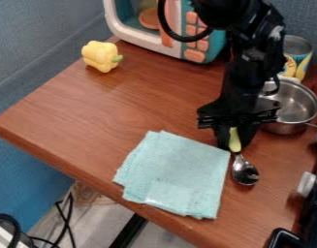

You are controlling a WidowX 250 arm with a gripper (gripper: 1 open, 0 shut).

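Note:
My black gripper (234, 132) is low over the right side of the wooden table, at the upper end of a spoon (245, 172) with a yellow-green handle and a metal head. The fingertips are dark and overlap the handle's top, so I cannot tell whether they hold it. A folded light-blue cloth (169, 174) lies just left of the spoon.
A steel pot (294, 105) sits right of the gripper, with a can (297, 58) behind it. A toy microwave (132, 21) stands at the back, a yellow pepper (101, 55) at back left. The table's left half (77, 126) is clear except for the yellow pepper and part of the cloth. Black appliances edge the lower right.

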